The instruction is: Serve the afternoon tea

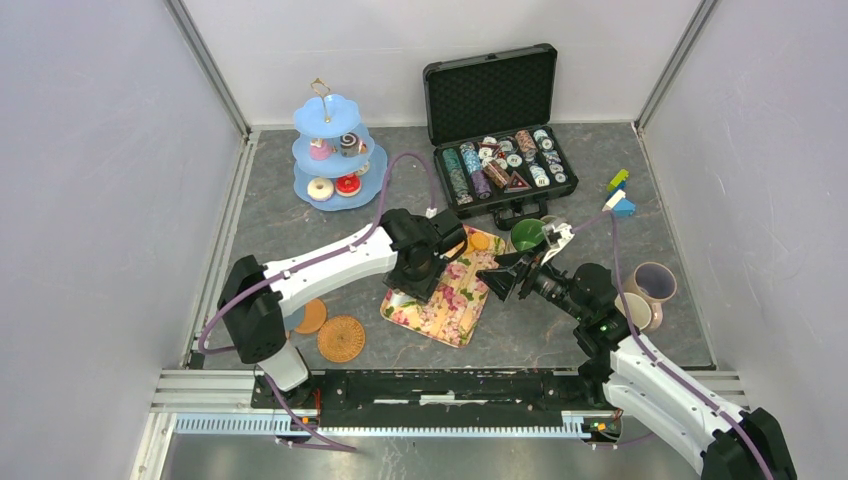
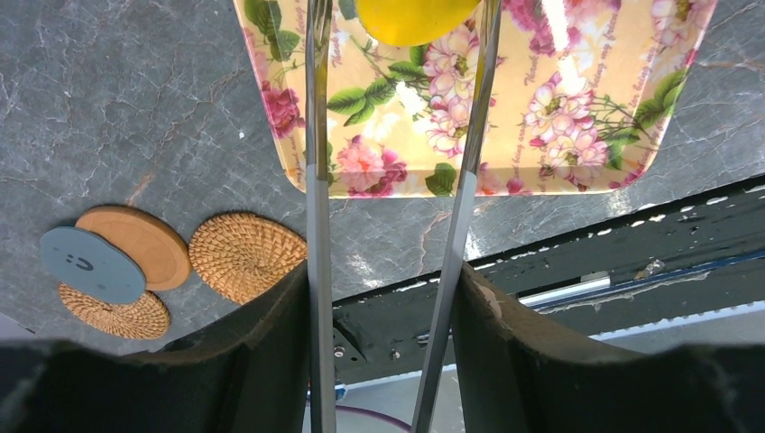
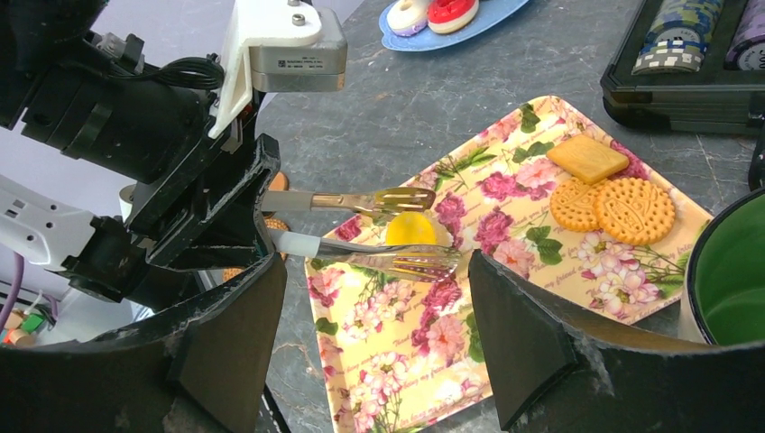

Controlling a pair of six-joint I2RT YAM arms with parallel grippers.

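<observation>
My left gripper (image 1: 412, 292) is shut on a pair of metal tongs (image 2: 316, 135) with grey handles and fork-shaped ends. Seen from the right wrist, the tines (image 3: 415, 263) reach over the tray on either side of a small yellow round sweet (image 3: 410, 229); whether they grip it I cannot tell. The flowered tray (image 1: 460, 318) also carries two round biscuits (image 3: 635, 211) and a square one (image 3: 588, 160). Over the tray's right side, my right gripper stands open, its fingers apart with nothing between them.
A blue three-tier stand (image 1: 328, 118) with donuts and cakes is at the back left. Behind the tray lies an open chip case (image 1: 508, 165). A green-lined cup (image 1: 528, 234) stands near the right gripper, mugs (image 1: 655, 281) farther right. Woven coasters (image 1: 341, 339) lie left.
</observation>
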